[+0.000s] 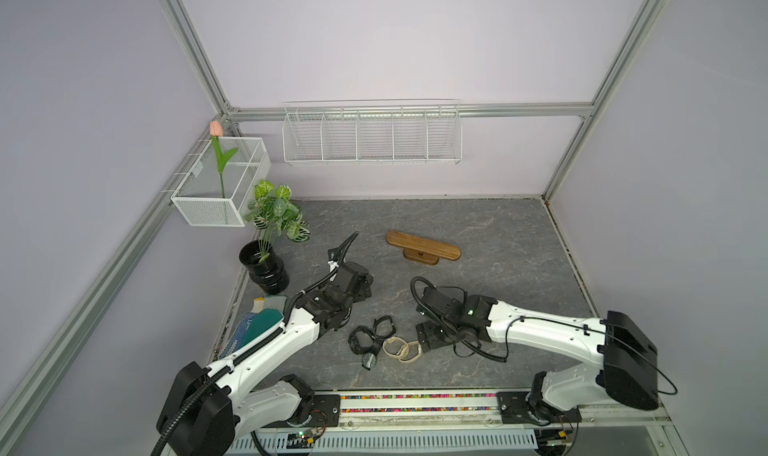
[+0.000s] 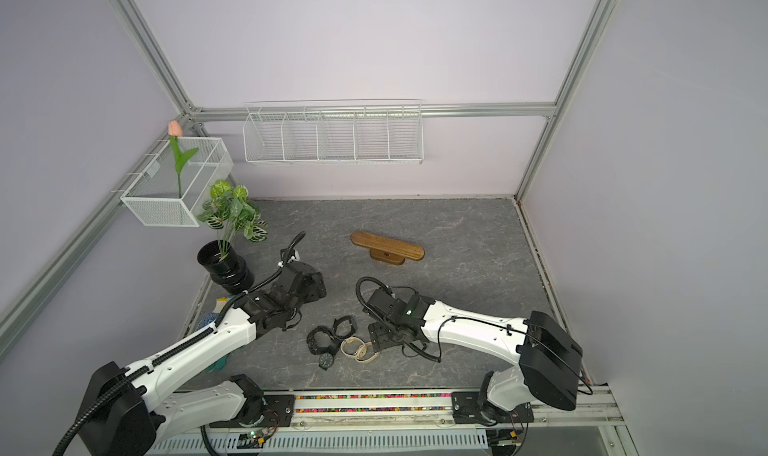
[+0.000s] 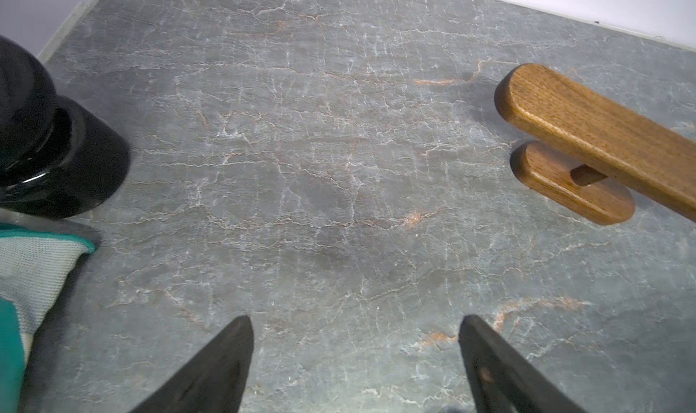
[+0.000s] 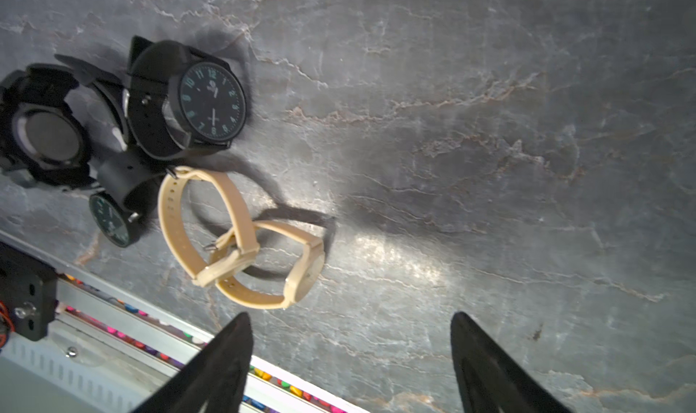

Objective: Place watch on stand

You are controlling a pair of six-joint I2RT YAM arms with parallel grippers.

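Note:
A wooden watch stand (image 1: 422, 242) sits at the back middle of the table. At the front middle lies a pile of watches: black ones, one with a dark dial (image 4: 211, 101), and beige ones (image 4: 239, 253), beside each other and overlapping. My right gripper hangs just right of and above them, fingers parted, nothing between them; in the top views its arm partly hides the area below it. My left gripper is open over bare table, left of and in front of the stand, holding nothing.
A black pot (image 1: 264, 268) with a leafy plant stands at the left, with cloths and teal items (image 3: 40, 275) in front of it. White wire baskets (image 1: 372, 135) hang on the walls. The right and back of the table are otherwise clear.

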